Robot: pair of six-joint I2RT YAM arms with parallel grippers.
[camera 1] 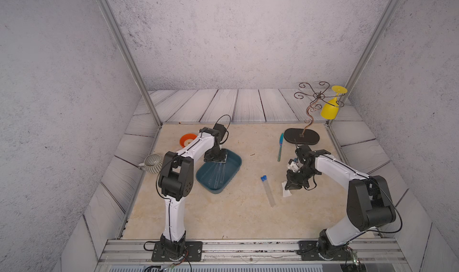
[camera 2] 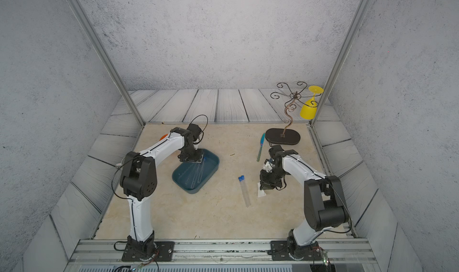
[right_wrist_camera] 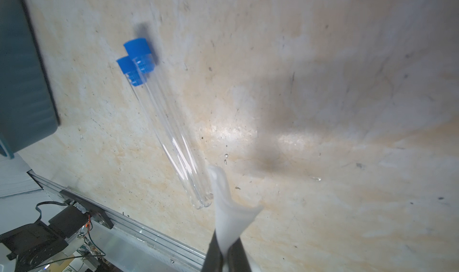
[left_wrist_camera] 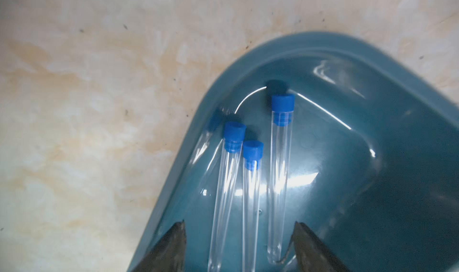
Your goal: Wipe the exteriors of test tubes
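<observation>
Three clear test tubes with blue caps lie in the teal bin. My left gripper is open over them, fingertips either side of their lower parts, nothing seen held. Two more capped tubes lie side by side on the table, right of the bin. My right gripper is shut on a white tissue, low over the table just right of those two tubes; the tissue hangs by their bottom ends in the right wrist view.
An orange bowl and striped mug sit left. A turquoise knife and a metal stand with a yellow cup are back right. The front middle table is clear.
</observation>
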